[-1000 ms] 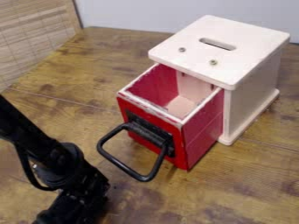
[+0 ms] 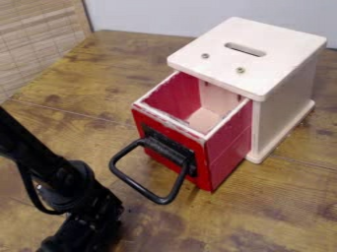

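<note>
A pale wooden box [image 2: 283,108] with a slotted top stands on the wooden table [image 2: 79,79]. Its red-fronted drawer [image 2: 227,148] is pulled out toward the lower left; the inside that shows is empty. A black loop handle [image 2: 161,197] sticks out from the drawer front. The black gripper [image 2: 93,236] is low at the bottom left edge, left of the handle and apart from it, partly cut off by the frame; its fingers cannot be made out.
A slatted woven panel [image 2: 30,44] and a white wall lie at the back. The table is clear to the right of and in front of the box.
</note>
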